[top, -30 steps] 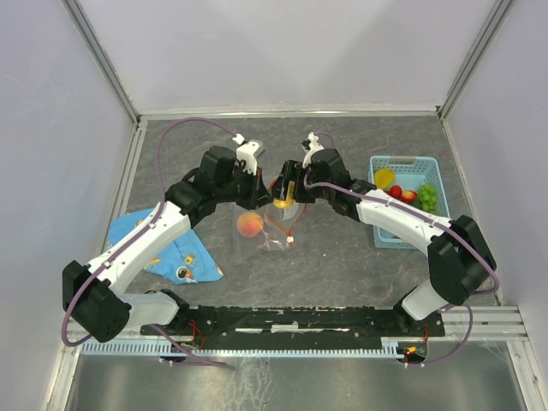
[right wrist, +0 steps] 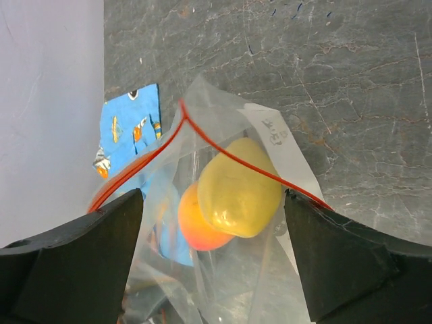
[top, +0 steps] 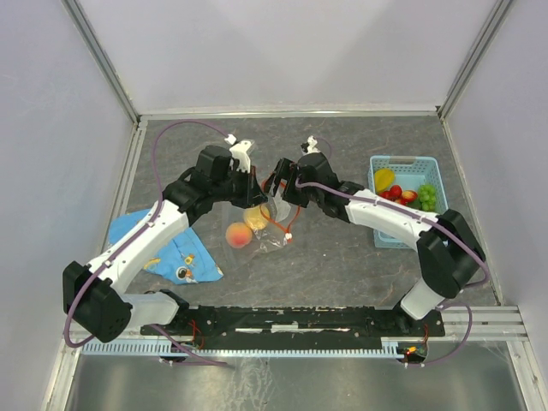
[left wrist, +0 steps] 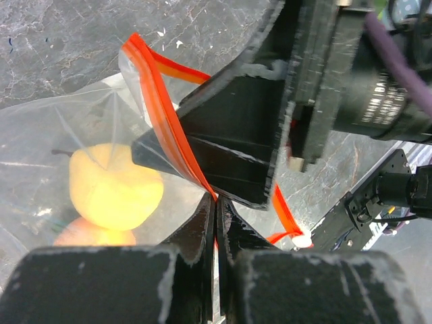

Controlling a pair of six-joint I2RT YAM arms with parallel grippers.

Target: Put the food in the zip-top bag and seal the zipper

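Observation:
The clear zip bag [top: 265,240] with its red zipper stands in the middle, holding a yellow pear-like fruit [left wrist: 111,185] and a peach [top: 238,235]. My left gripper is shut on the bag's zipper edge. My right gripper is open over the bag's mouth; in the left wrist view its black finger [left wrist: 229,135] reaches inside beside the zipper. The yellow fruit rests against the peach inside.
A blue basket [top: 390,240] with fruit and grapes sits at the right. Blue printed cloths or bags [top: 188,257] lie at the left. The grey table is clear at front and back.
The yellow fruit has gone from between the right gripper's fingers down into the bag next to the peach, which has shifted slightly left. The right gripper is now empty.

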